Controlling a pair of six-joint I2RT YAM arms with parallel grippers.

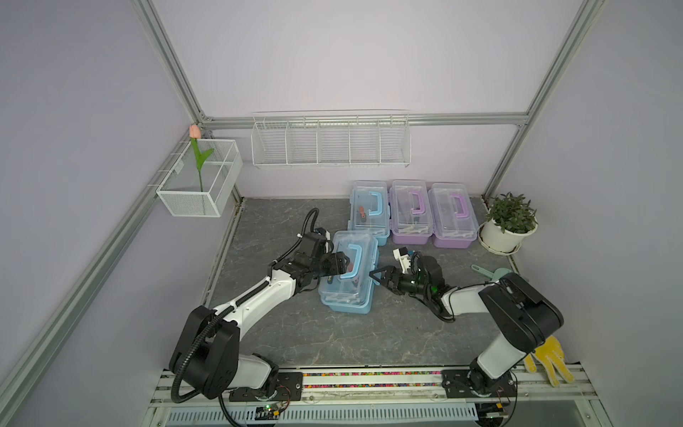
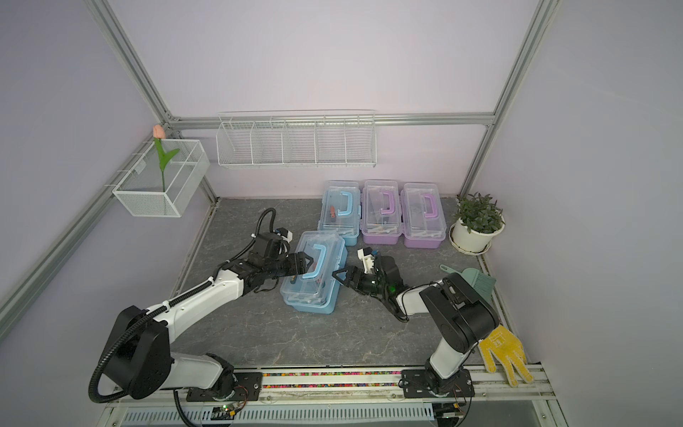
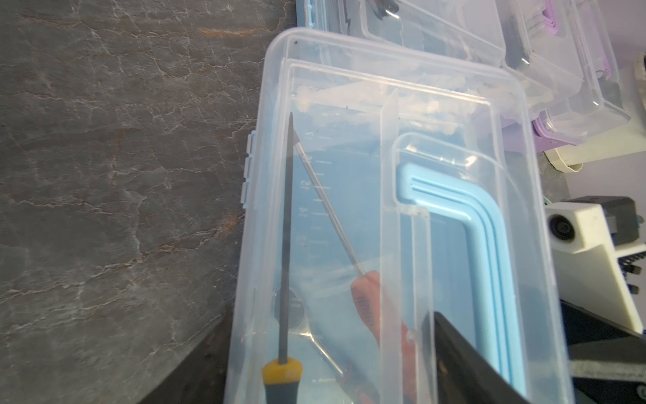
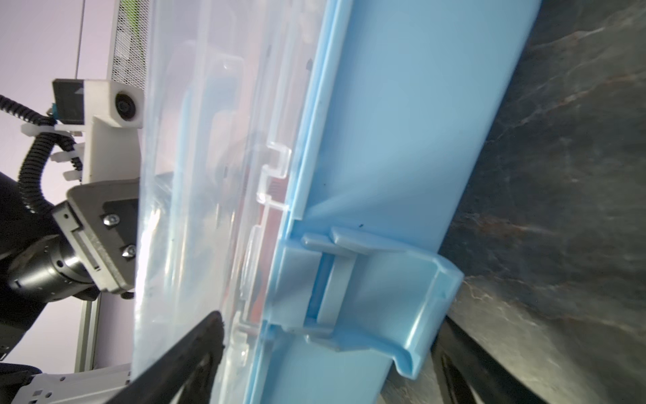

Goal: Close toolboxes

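A blue toolbox (image 1: 347, 303) with a clear lid (image 3: 336, 87) stands tilted slightly on the table, its lid down over the tools inside. My left gripper is shut on the left raised part of that lid, one finger at its left edge and one near the handle recess. On the box's right side, the blue latch (image 4: 390, 289) sticks outward, not flat against the lid. My right gripper stands open around the latch, one finger on the lid side and the other beyond the latch's outer end.
Behind stand another blue toolbox (image 1: 368, 206) and two purple toolboxes (image 1: 410, 239), lids down. A potted plant (image 1: 506, 224), green scoop (image 1: 498, 274) and yellow glove (image 1: 551, 356) lie to the right. The table's left and front parts are clear.
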